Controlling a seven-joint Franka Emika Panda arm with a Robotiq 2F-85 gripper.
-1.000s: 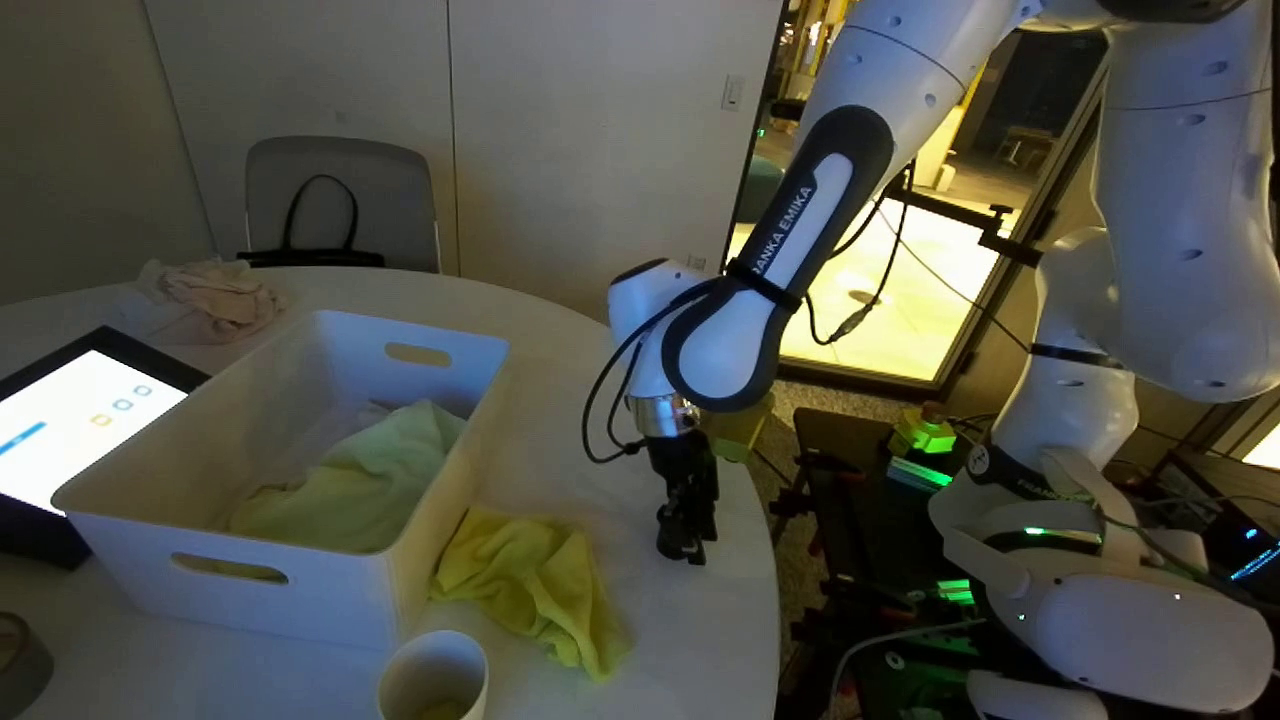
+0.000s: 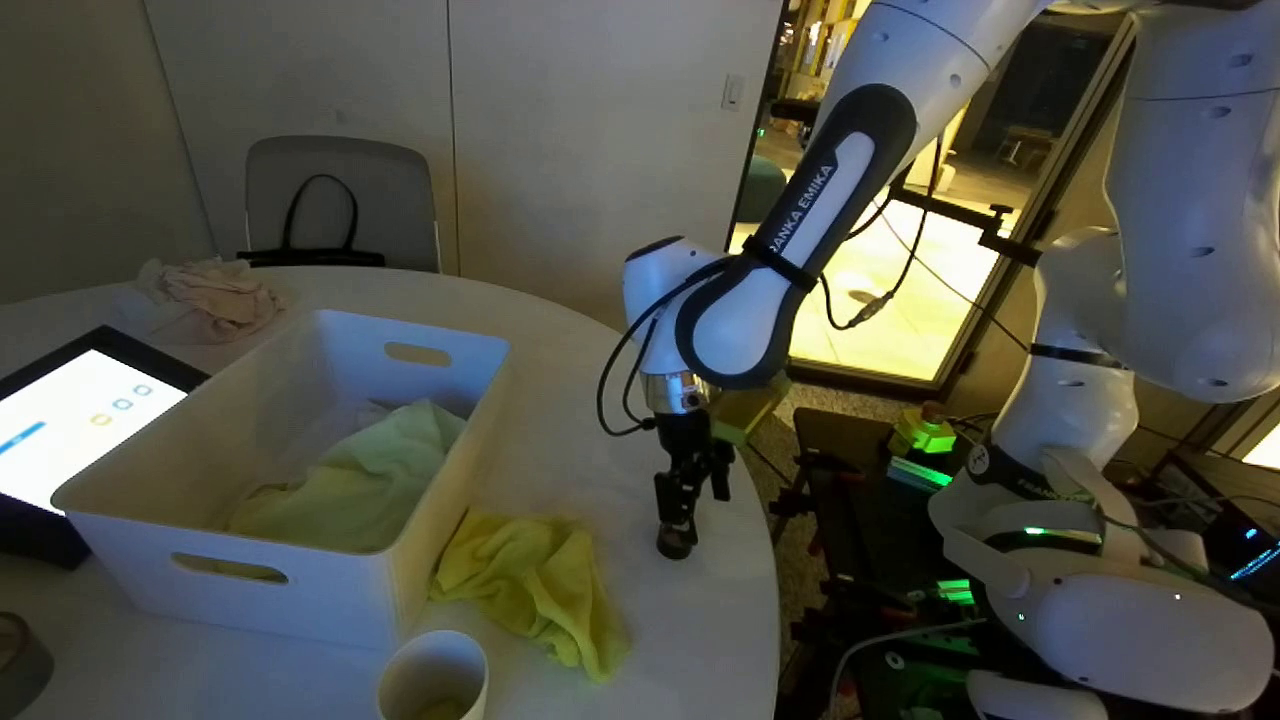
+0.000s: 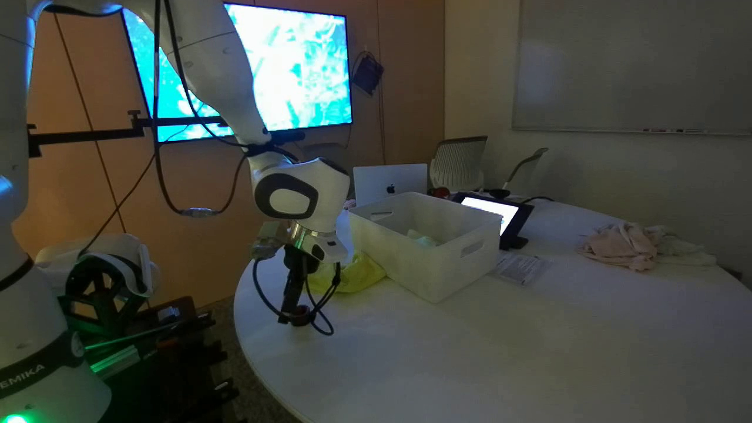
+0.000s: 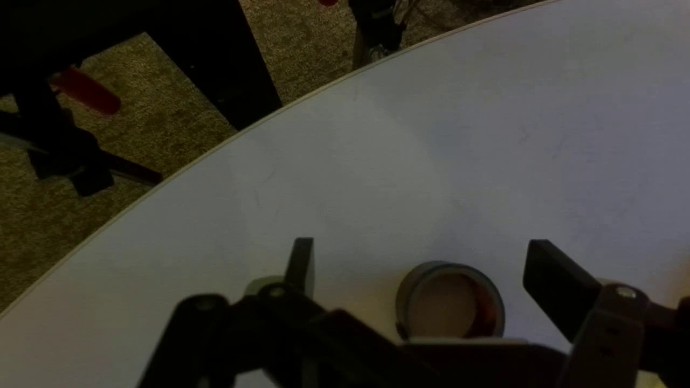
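Observation:
A small dark ring, like a roll of tape, lies flat on the white table near its edge. My gripper is open above it, with one finger to each side of the ring in the wrist view and no contact showing. In exterior view 1 the roll appears just beneath the gripper. From the other side, the roll is partly covered by the fingers and cables.
A yellow cloth lies between the gripper and a white bin that has a pale cloth inside. Close by are a white cup and a tablet. Bare table spreads out in front of the bin in exterior view 2.
The gripper's fingers are higher and spread wider than a second ago. The wrist has shifted slightly right in exterior view 1, and the roll now shows below the fingers.

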